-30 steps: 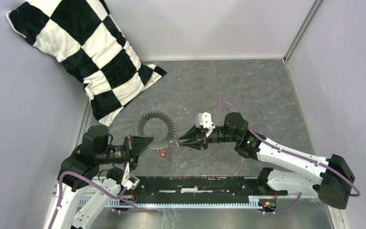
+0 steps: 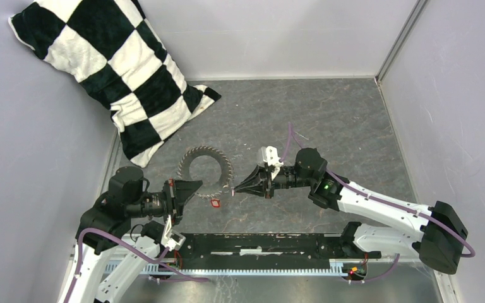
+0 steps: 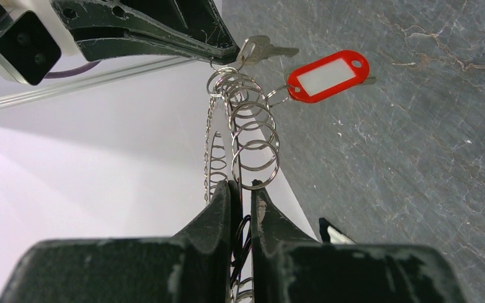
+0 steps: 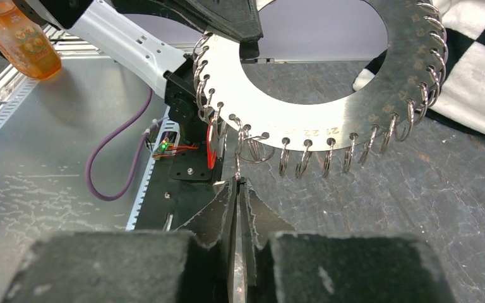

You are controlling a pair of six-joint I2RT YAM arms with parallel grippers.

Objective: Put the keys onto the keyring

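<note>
The keyring is a flat grey ring-shaped plate, its edge lined with numbered holes and small wire rings. My left gripper is shut on this plate and holds it up. A metal key hangs from a wire ring at the edge, beside the tip of my right gripper. The right fingers are shut on the low end of that wire ring; whether the key's head is also pinched cannot be told. Close by, a red tag with a white label dangles from another ring, a key end showing behind it.
Grey floor lies mostly clear. A black-and-white checkered cloth leans at the back left. The right wrist view has an orange bottle at far left and a purple cable looping below the left arm.
The right gripper went from open to shut around the wire ring's low end, after moving slightly left in the top view. The key and red tag swung a little; the left gripper stayed still.
</note>
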